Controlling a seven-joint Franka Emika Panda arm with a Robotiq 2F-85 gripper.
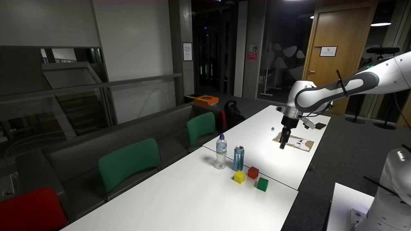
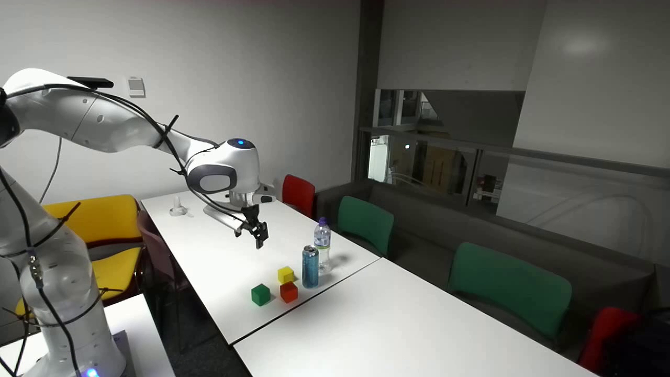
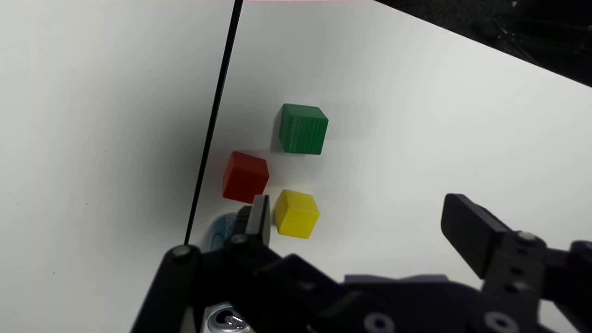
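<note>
Wide apart in the wrist view, the two dark fingers of my gripper have the yellow cube and bare table between them. The gripper hangs above the white table in exterior view 1, away from the blocks. A yellow cube, a red cube and a green cube rest close together, apart from one another. Beside them stand a blue can and a clear bottle with a purple cap, both upright. In the wrist view, the left finger partly covers the can.
A dark seam between two tables runs close by the cubes. A brown and white flat board lies on the table in exterior view 1. Green chairs line one side. Much of the white tabletop is clear.
</note>
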